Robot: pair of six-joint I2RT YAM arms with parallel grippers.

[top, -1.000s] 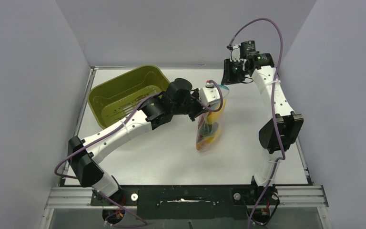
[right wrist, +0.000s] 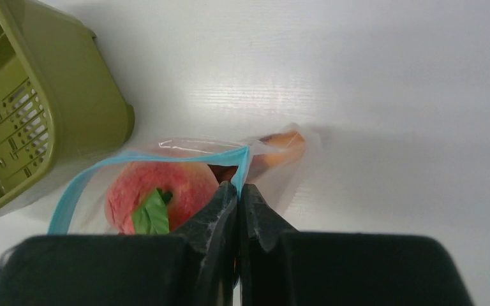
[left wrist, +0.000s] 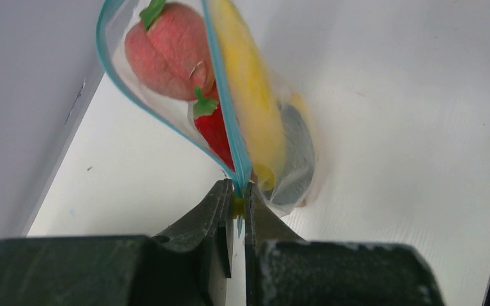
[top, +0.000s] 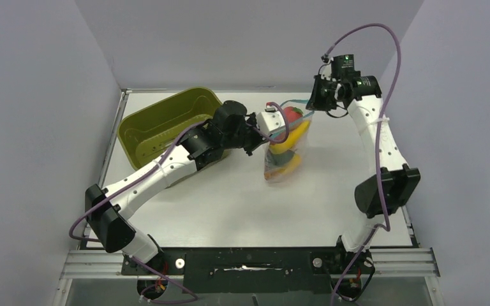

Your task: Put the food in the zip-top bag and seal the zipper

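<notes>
The clear zip top bag hangs between my two grippers, its mouth open with blue zipper strips spread apart. My left gripper is shut on one end of the blue zipper edge. At the opposite end, my right gripper is shut on the other corner of the blue edge. Inside the bag sit a peach, a red pepper or strawberry-like piece with a green top, and a long yellow food. Something dark green lies lower in the bag. An orange piece shows through the plastic.
An olive-green basket stands at the back left, partly behind the left arm; the part in view looks empty. The white table is clear in front of the bag and to its right.
My right gripper has moved right, and my left gripper slightly left. The bag's mouth is now spread wider, with the red food showing from above, and its bottom has shifted toward the back.
</notes>
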